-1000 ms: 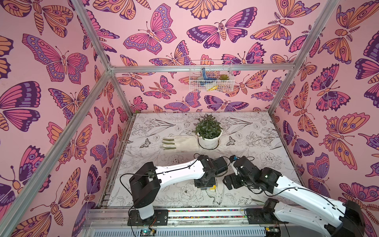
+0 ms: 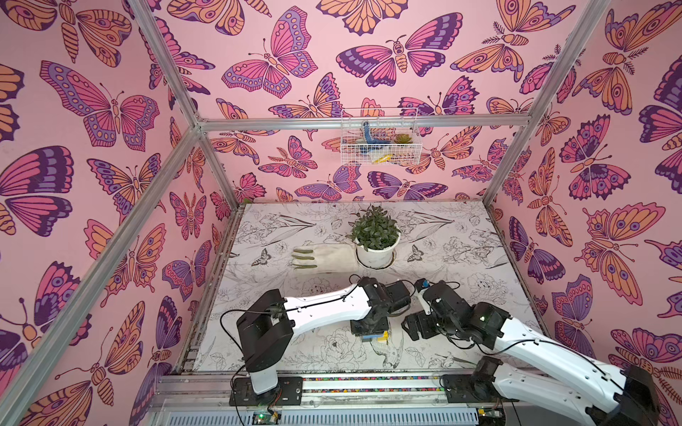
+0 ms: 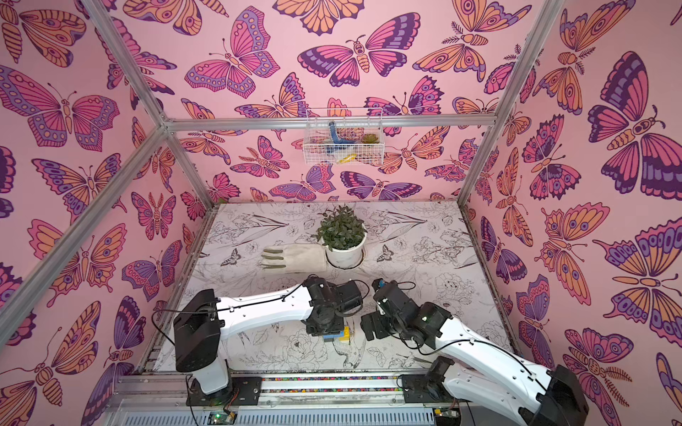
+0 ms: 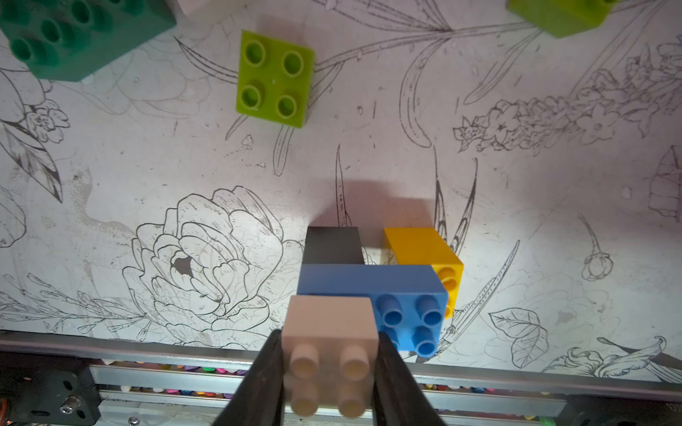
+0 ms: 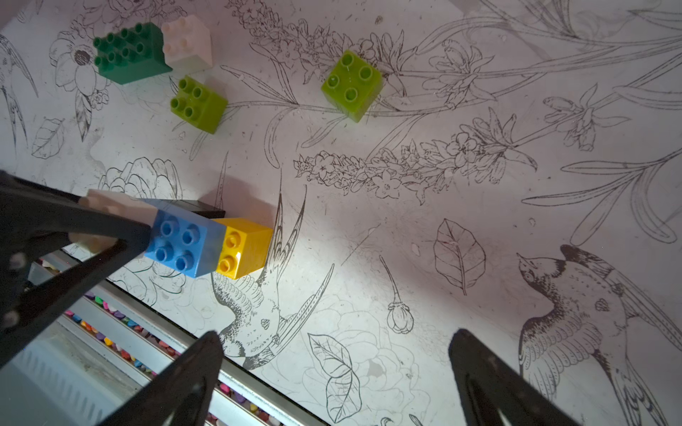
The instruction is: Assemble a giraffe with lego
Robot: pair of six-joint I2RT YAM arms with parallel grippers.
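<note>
In the left wrist view my left gripper is shut on a pale pink brick [image 4: 328, 316], held at the blue brick [image 4: 369, 280]. Under the blue one stand a black brick [image 4: 332, 242] and a yellow brick [image 4: 419, 245]. My right gripper is open and empty to their right, above the table. In the right wrist view a dark green brick [image 5: 131, 53], a white brick [image 5: 186, 42] and two lime bricks [image 5: 197, 105] lie loose beyond the group.
A potted plant [image 2: 376, 248] and a glove [image 2: 323, 259] lie at the back of the table [image 2: 263, 227]. A metal rail [image 2: 334, 376] runs along the front edge. The table right of the bricks is clear beneath my right gripper.
My left arm has shifted very slightly to the right, and more blue shows under its gripper in the top left view. The right arm is nearly unchanged.
</note>
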